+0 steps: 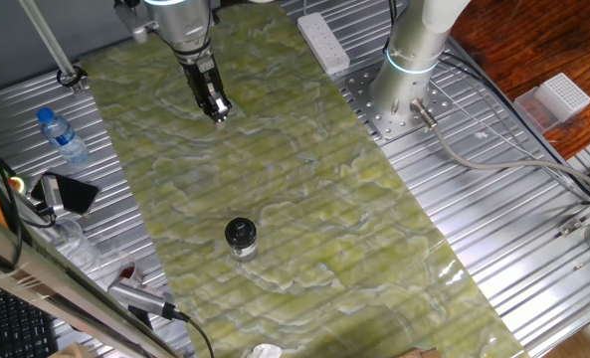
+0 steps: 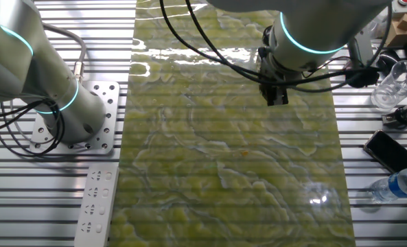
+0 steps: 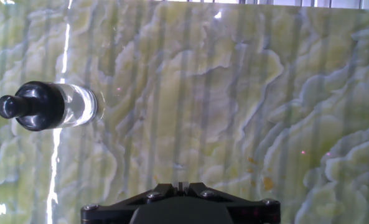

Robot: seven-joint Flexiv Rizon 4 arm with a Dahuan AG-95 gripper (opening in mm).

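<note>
A small clear bottle with a black dropper-like cap (image 1: 241, 235) stands on the green marbled mat (image 1: 304, 189). In the wrist view the same bottle (image 3: 50, 106) appears at the left, well away from the fingers. My gripper (image 1: 219, 116) hangs above the far part of the mat, clear of the bottle. Its fingertips (image 3: 165, 188) meet at the bottom of the wrist view, with nothing visible between them. In exterior view 2 the gripper (image 2: 277, 99) shows below the arm, and the bottle is not visible there.
A power strip (image 1: 323, 43) lies by the mat's edge near the robot base (image 1: 394, 99). Along the other side are a water bottle (image 1: 63, 136), a phone (image 1: 74, 194) and a metal-bodied device (image 1: 140, 296). Most of the mat is bare.
</note>
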